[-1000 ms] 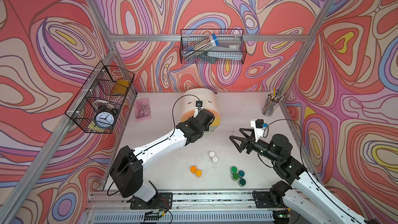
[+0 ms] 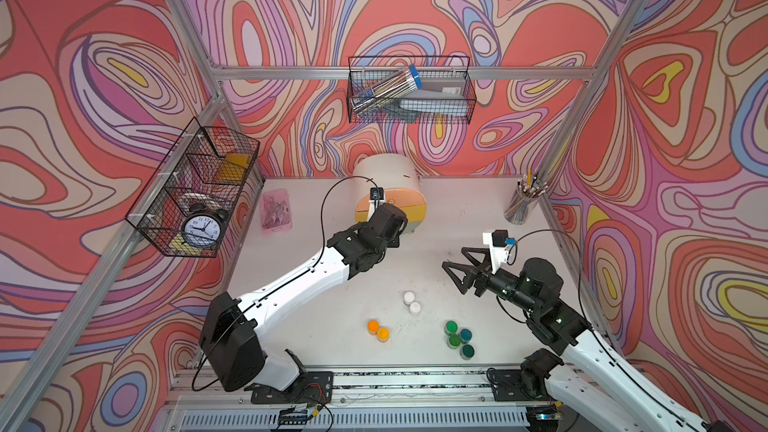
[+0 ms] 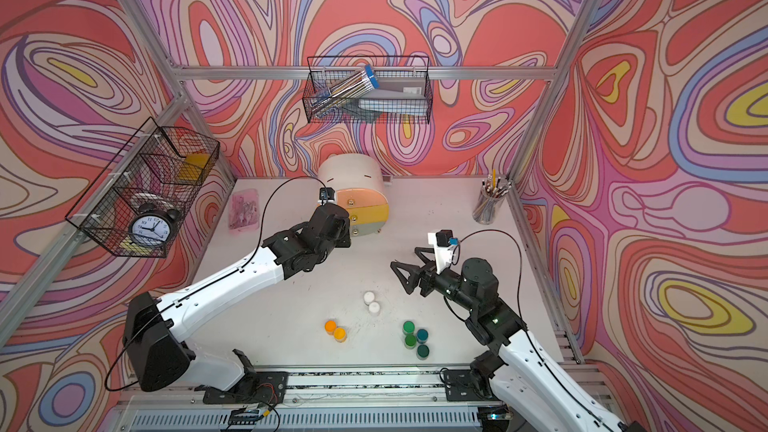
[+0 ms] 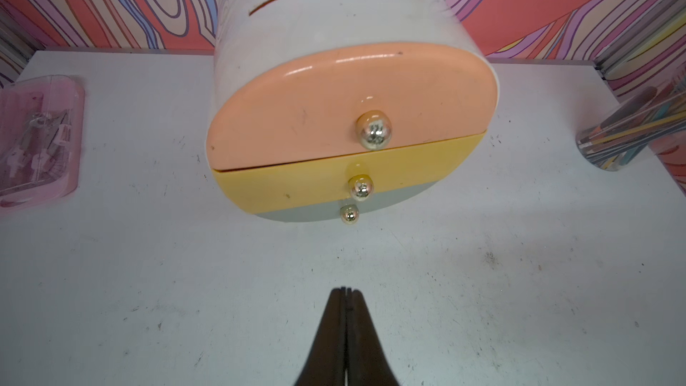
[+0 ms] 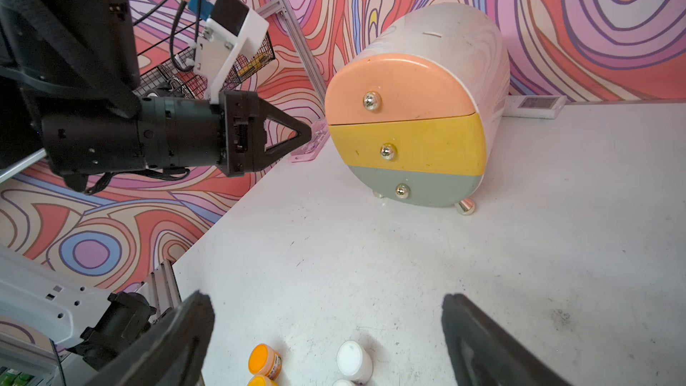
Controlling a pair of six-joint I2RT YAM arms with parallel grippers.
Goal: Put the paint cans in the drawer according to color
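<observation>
The drawer cabinet (image 5: 457, 50) has a white body and three drawers, all closed: orange (image 5: 428, 93), yellow (image 5: 436, 144) and grey (image 5: 443, 184). Each carries a gold knob. My left gripper is shut with nothing between its fingers. It hangs in front of the cabinet, apart from the top knob (image 4: 373, 130). To the right, my right gripper stands open and empty. Paint cans sit near the front of the table: two orange cans (image 2: 377, 330), two white cans (image 2: 412, 302), two green cans (image 2: 453, 334) and two dark teal cans (image 2: 466, 343).
A pink box (image 4: 50, 135) stands left of the cabinet, and a cup of pencils (image 2: 521, 201) at the back right. Behind the cabinet is a white flat object (image 5: 536, 105). Wire baskets (image 2: 412, 96) hang above. Much of the table is clear.
My left gripper has backed away. Its fingers closed without catching the gold knob on the orange drawer. The cabinet sits farther back, its front showing more. The right arm stayed still.
</observation>
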